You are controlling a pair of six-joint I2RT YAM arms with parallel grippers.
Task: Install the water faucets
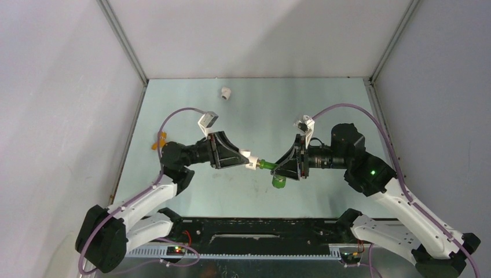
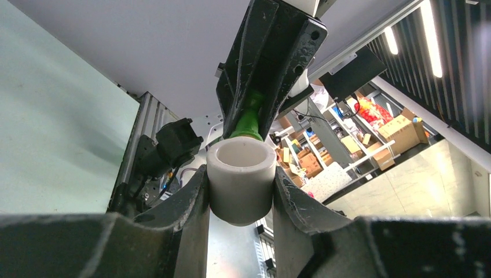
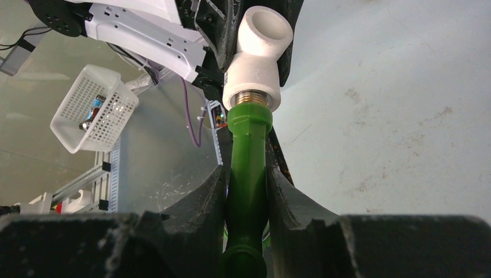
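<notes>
A white elbow fitting [image 1: 252,163] sits on the brass-threaded end of a green faucet piece [image 3: 248,150], both held level above the table between the grippers. My left gripper has its fingers on either side of the white fitting, touching it. My right gripper is shut on the green piece, whose lower part [image 1: 279,180] hangs below it. In the right wrist view some brass thread [image 3: 250,98] shows between white and green.
A loose white fitting [image 1: 226,93] lies at the back of the table [image 1: 295,101]. An orange piece [image 1: 158,141] lies at the left, partly behind the left arm. The middle back is clear.
</notes>
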